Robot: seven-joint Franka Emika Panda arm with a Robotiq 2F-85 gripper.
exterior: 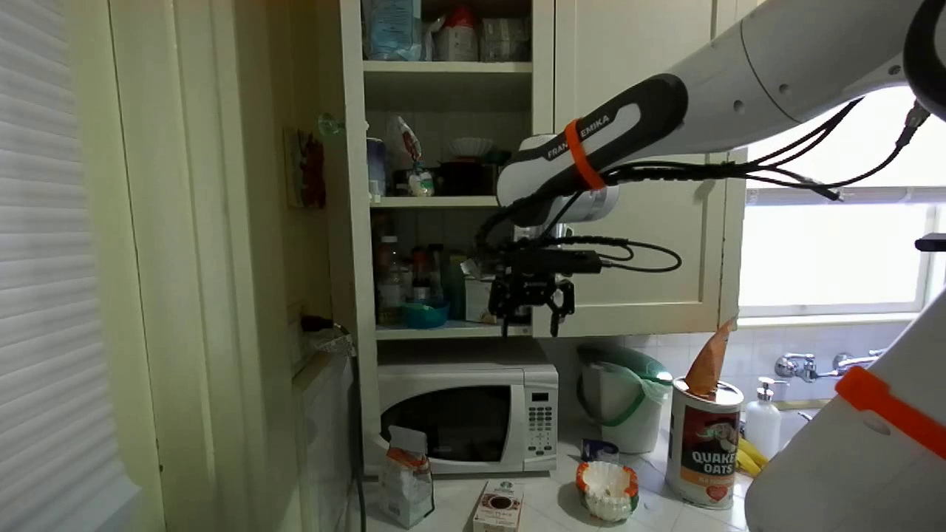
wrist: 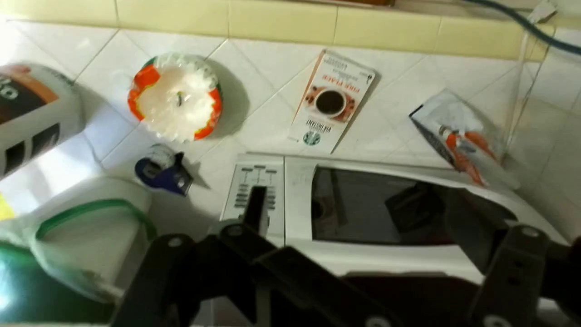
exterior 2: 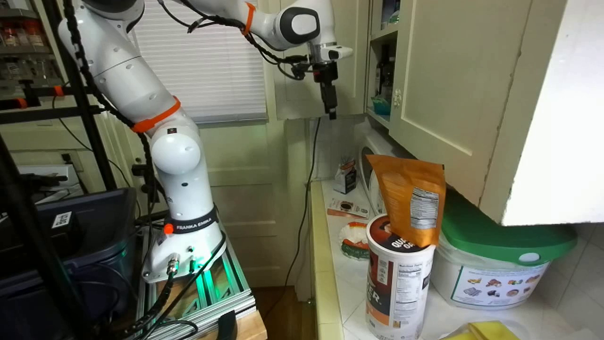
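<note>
My gripper (exterior: 530,329) hangs open in the air, level with the bottom shelf of the cabinet and above the microwave (exterior: 541,408). Nothing is between its fingers. In the wrist view its dark fingers (wrist: 254,210) spread wide over the microwave front. Below on the white counter lie a Starbucks box (wrist: 331,103), a bowl-like stack of paper liners with an orange and green wrapper (wrist: 177,98), and a folded foil bag (wrist: 452,128). A small dark blue item (wrist: 166,171) sits near the liners. All of these are well clear of the gripper.
A Quaker Oats canister (exterior 2: 396,283) with an orange pouch (exterior 2: 410,195) on top stands on the counter beside a green-lidded bin (exterior 2: 498,272). The open cabinet door (exterior 2: 458,73) juts out. Shelves hold jars and a teal bowl (exterior: 426,314).
</note>
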